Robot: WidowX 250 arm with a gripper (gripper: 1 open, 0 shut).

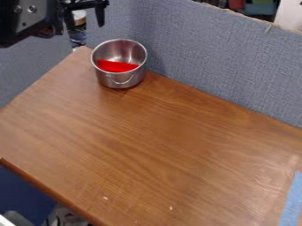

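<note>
A steel pot (pixel 119 76) with a red object (pixel 116 65) inside stands at the far left corner of the wooden table. My gripper (pixel 87 14) is raised above and left of the pot at the top edge of the view, dark and partly cut off, apart from the pot, with nothing visible between its fingers.
The wooden table (pixel 165 150) is mostly bare. Grey padded partitions (pixel 213 62) border it at the back and left. A blue strip (pixel 290 199) lies along the right edge.
</note>
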